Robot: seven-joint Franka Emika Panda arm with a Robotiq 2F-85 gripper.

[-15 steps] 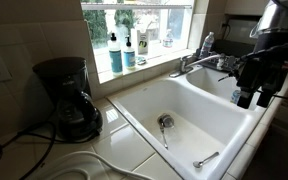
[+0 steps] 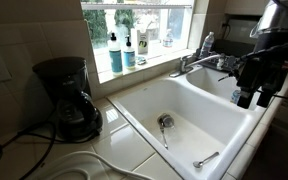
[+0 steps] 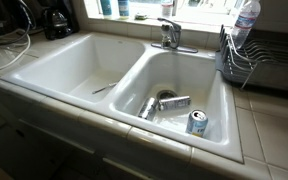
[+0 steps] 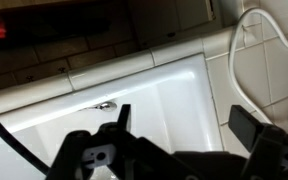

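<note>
My gripper [image 2: 254, 100] hangs over the left basin of the double sink, above its contents and touching nothing I can make out. In the wrist view the two black fingers [image 4: 243, 126] stand wide apart, so the gripper is open, with only white sink between them. A metal spoon-like utensil [image 2: 206, 160] lies on the floor of the left basin [image 2: 189, 138]. Close to that basin's drain is another utensil [image 2: 165, 122]. The right basin [image 3: 216, 95] holds an upright can [image 3: 197, 122] and two cans on their sides, one being a silver can [image 3: 174, 103].
Behind the sink stands the faucet [image 3: 168, 35]. A dish rack [image 3: 264, 60] with a plastic bottle [image 3: 246, 20] is on the right. The coffee maker [image 2: 69, 95] and a pale cord [image 4: 246, 85] occupy the left counter. Soap bottles [image 2: 128, 50] line the windowsill.
The arm and gripper have stayed still. Nothing in the visible basins has moved.
</note>
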